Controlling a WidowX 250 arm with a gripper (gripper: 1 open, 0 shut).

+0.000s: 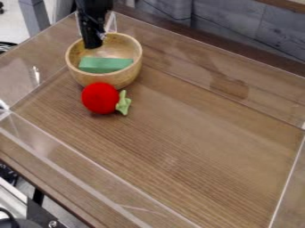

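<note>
My black gripper (pixel 92 36) reaches down from the top edge to the back rim of a tan wooden bowl (pixel 130 53) in the upper left of the camera view. It appears shut, with nothing visible held, though its tips are small and dark. A green block (pixel 105 65) lies inside the bowl. In front of the bowl sits a red tomato-like object (pixel 100 98) with a green leafy part on its right.
The wooden tabletop (pixel 191 151) is clear across the middle, right and front. A grey wall (pixel 251 18) stands along the back right. Cables lie off the table at the lower left.
</note>
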